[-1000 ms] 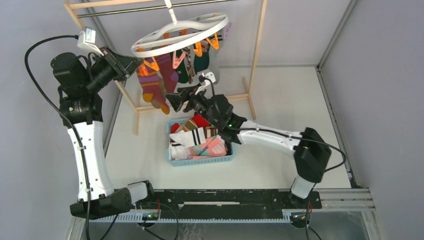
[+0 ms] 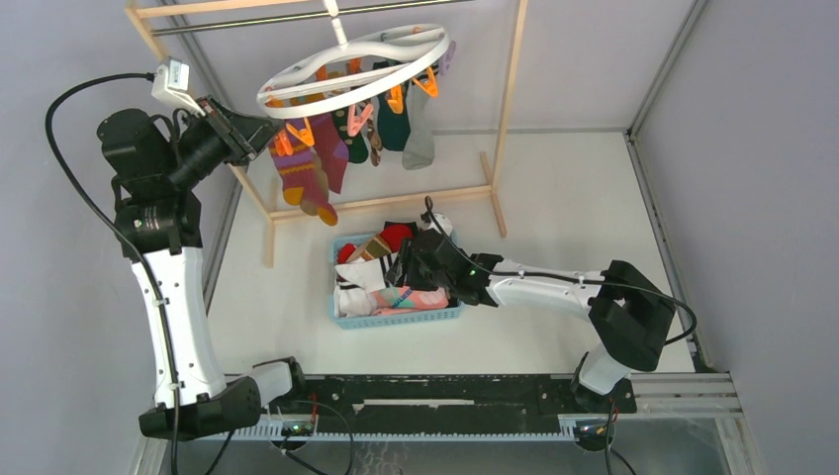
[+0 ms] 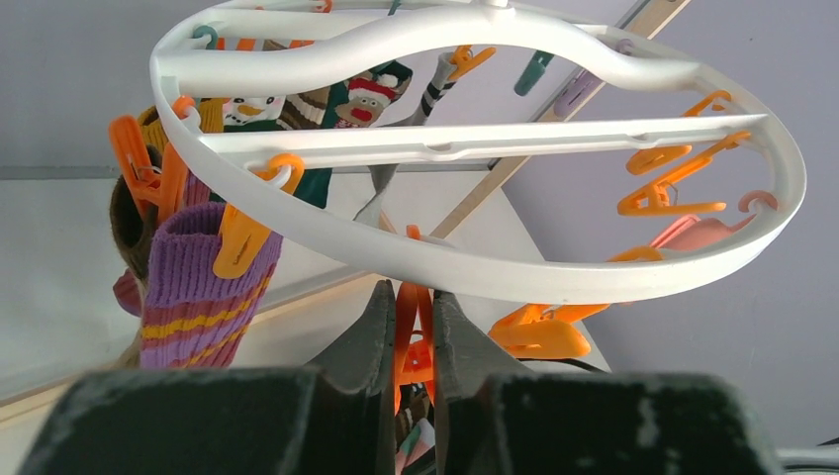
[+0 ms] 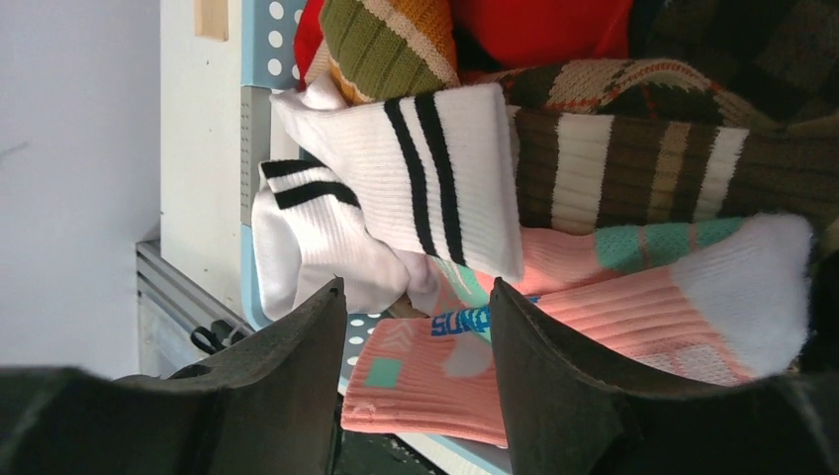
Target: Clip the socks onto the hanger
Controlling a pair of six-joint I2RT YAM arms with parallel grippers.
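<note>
My left gripper is shut on an orange clip [image 3: 414, 361] hanging from the rim of the white oval hanger [image 3: 485, 272]. Several socks hang from other clips, among them a purple striped sock [image 3: 206, 282] at the left wrist view's left side. Over the blue basket [image 2: 396, 319], my right gripper has its fingers parted with nothing between them. Below it are a white sock with black stripes [image 4: 460, 178], a second white sock [image 4: 341, 237] and a pink patterned sock [image 4: 643, 317].
The wooden rack [image 2: 510, 89] stands around the hanging socks, its foot bar behind the basket. More socks, such as a brown striped sock [image 4: 633, 168], fill the basket. The white table [image 2: 554, 198] is clear to the right.
My right arm has swung away from the hanging socks and come down over the basket. The hanger has shifted slightly; the left gripper stays nearly in place at its rim.
</note>
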